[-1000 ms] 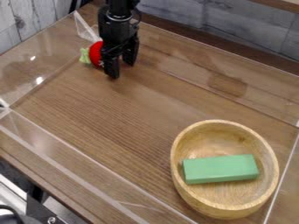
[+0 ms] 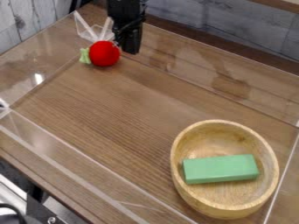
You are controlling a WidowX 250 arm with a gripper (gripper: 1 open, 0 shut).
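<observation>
My gripper is at the top centre of the table, dark and raised at the back; its fingers are small and hard to make out. Just below and left of it sits a red ball-like object, with a small pale green piece and some clear, crumpled plastic beside and behind it.
A wooden bowl at the lower right holds a green block. The middle and upper right of the wooden table are bare. The table's left edge and a back ledge border the space.
My gripper has moved up and back, away from the red object, which now shows fully where the gripper partly covered it before.
</observation>
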